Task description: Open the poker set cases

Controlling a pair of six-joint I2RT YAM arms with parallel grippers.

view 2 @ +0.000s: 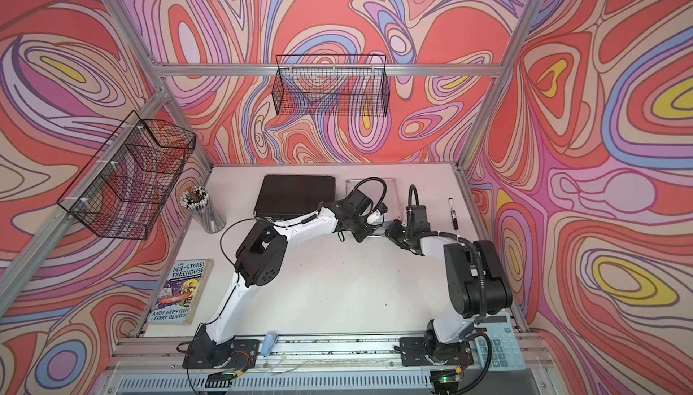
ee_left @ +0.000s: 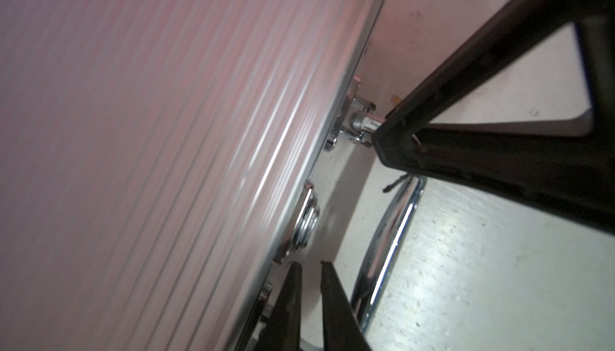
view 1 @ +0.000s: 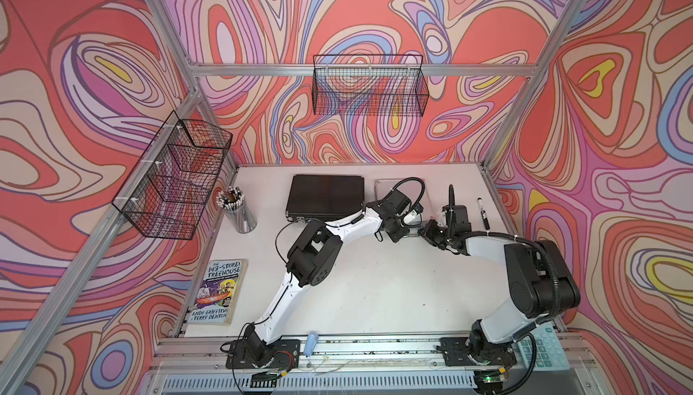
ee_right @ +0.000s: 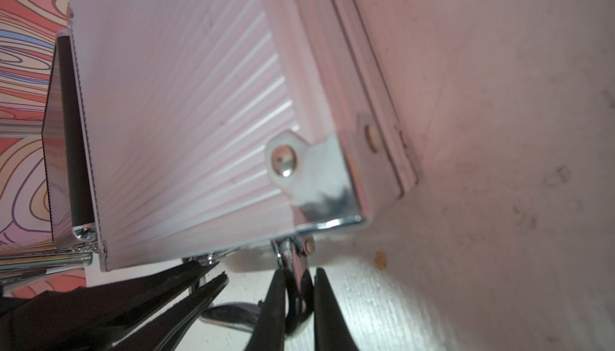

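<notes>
The silver poker case (view 1: 398, 188), ribbed on top, lies closed at the back centre-right of the table. A second, black case (view 1: 325, 196) lies closed to its left. Along the silver case's front side, my left gripper stands part open, its fingertips just below a round metal fitting (ee_left: 306, 226). My right gripper is part open at the front right corner, with a chrome piece (ee_right: 296, 267) showing between its fingers. Whether they touch that piece, I cannot tell. In the left wrist view its dark finger (ee_left: 410, 142) reaches the right end of the chrome handle.
The chrome handle (ee_left: 390, 242) extends from the silver case's front. A cup of pens (view 1: 240, 214) and a book (view 1: 216, 292) stand at the left; a marker (view 1: 483, 214) lies at the right. The front middle of the table is bare.
</notes>
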